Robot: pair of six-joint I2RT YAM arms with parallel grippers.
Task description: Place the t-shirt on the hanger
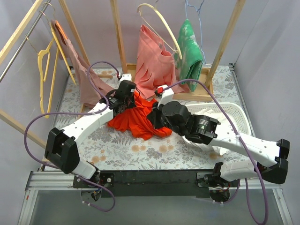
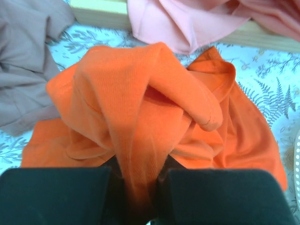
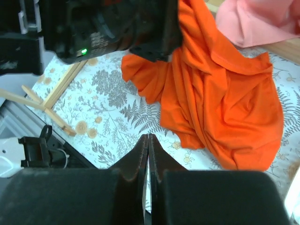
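The orange t-shirt (image 1: 143, 119) is bunched on the patterned table, part of it raised. In the left wrist view a fold of the t-shirt (image 2: 124, 89) rises between the fingers of my left gripper, which is shut on it. My right gripper has its fingertips together with no cloth between them, and it hovers apart from the t-shirt in the right wrist view. A yellow hanger (image 1: 41, 70) hangs empty from the rail on the left. Another pale hanger (image 1: 165, 23) hangs at the top centre.
Pink cloth (image 1: 152, 61) and green cloth (image 1: 188, 54) hang at the back over a wooden frame (image 1: 204, 91). A brownish garment (image 1: 79, 65) hangs on the left. White cloth fills a basket (image 1: 241, 115) on the right. Bare table (image 1: 126, 159) shows in front.
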